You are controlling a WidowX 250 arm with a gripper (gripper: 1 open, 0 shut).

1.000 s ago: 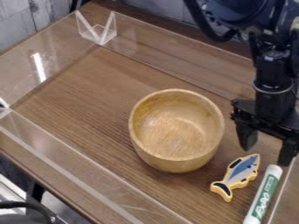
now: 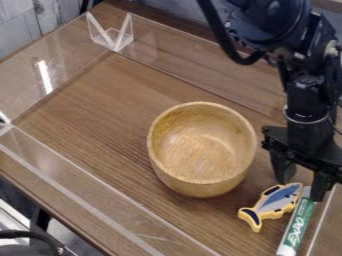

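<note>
The black gripper (image 2: 297, 172) hangs at the right, its fingers pointing down just above the top ends of a green-and-white marker (image 2: 299, 225) and a yellow-and-blue fish toy (image 2: 267, 208). The fingers are apart; whether anything is between them is unclear. The marker lies lengthwise at the lower right, with the fish to its left. A wooden bowl (image 2: 201, 110) sits in the middle, left of the gripper.
The wooden table (image 2: 94, 130) is mostly clear to the left of the bowl and behind it. A clear plastic piece (image 2: 111, 35) is at the back left. Raised edges border the surface.
The gripper has come slightly down and forward over the marker's top end. The marker now shows more of its green label; the bowl looks unmoved, but the fish has shifted and turned slightly.
</note>
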